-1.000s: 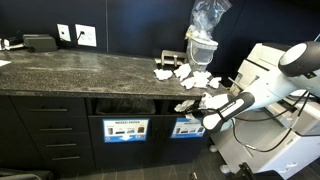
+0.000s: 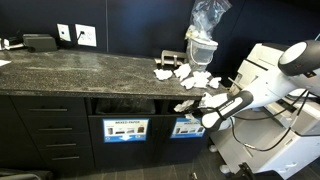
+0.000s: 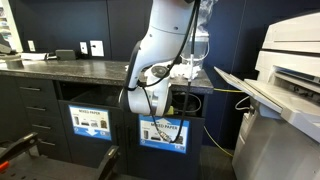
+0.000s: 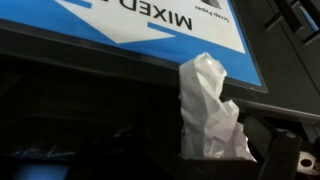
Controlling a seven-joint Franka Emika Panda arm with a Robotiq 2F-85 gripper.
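Observation:
A crumpled white paper (image 4: pixel 208 112) fills the centre of the wrist view, over the dark bin opening. My gripper is open around the paper's lower part; its dark fingers blend into the shadow, so whether they touch the paper cannot be seen. In exterior view 1 the paper and gripper are at the right-hand drawer opening, just below the counter edge. The blue and white mixed paper label (image 4: pixel 170 22) is on the bin front close by. More crumpled white papers (image 2: pixel 163 74) lie on the counter.
The dark speckled counter (image 2: pixel 90 75) overhangs the bins. A white tub (image 2: pixel 202 50) stands at its back right under a clear bag (image 2: pixel 207 18). Another open bin (image 2: pixel 125 104) is to the left. White machines (image 3: pixel 285 85) stand on the right.
The arm, paper and surroundings look nearly the same across the last second; at most, the arm has shifted very slightly.

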